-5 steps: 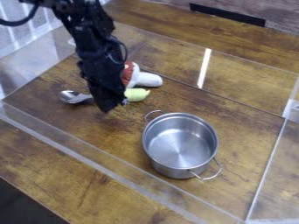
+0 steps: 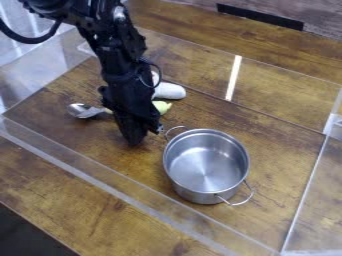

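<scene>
My black gripper (image 2: 134, 128) is low over the wooden table, shut, with nothing visible between its fingers, just left of a steel pot (image 2: 206, 160) with wire handles. A silver utensil (image 2: 83, 108), perhaps a spoon, lies left of the gripper. A white object (image 2: 168, 89) and a pale yellow-green item (image 2: 162, 106) lie behind the gripper, partly hidden by it.
Clear low panels edge the work area on the left, front and right. The table (image 2: 267, 100) is bare at the back right, apart from a white strip (image 2: 235, 75).
My gripper has moved down and toward the front of the table, a little to the right, now covering more of the items behind it. The pot is unmoved.
</scene>
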